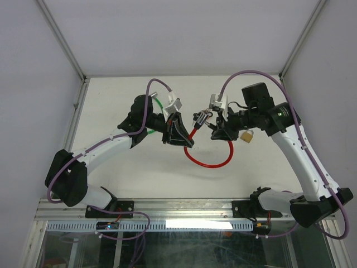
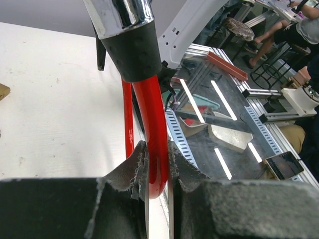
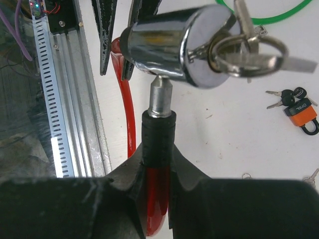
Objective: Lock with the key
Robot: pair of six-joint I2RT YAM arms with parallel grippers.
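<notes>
A red cable lock loops between my two arms. Its chrome lock cylinder [image 3: 164, 45] carries a keyring with keys [image 3: 249, 57] in its end face. My left gripper is shut on the red cable [image 2: 151, 112], just below the black collar at the cylinder. On the cable's other end, my right gripper is shut around the black sleeve [image 3: 158, 137]. The metal pin [image 3: 161, 97] above that sleeve points at the cylinder's side, its tip right by it; whether it has entered is hidden. In the top view both grippers hang close together over the table.
An orange-and-black padlock with keys [image 3: 301, 114] lies on the white table [image 1: 128, 173]. A brass padlock [image 1: 246, 135] sits near the right arm, and a green cable [image 1: 158, 104] is behind the left arm. The front table area is clear.
</notes>
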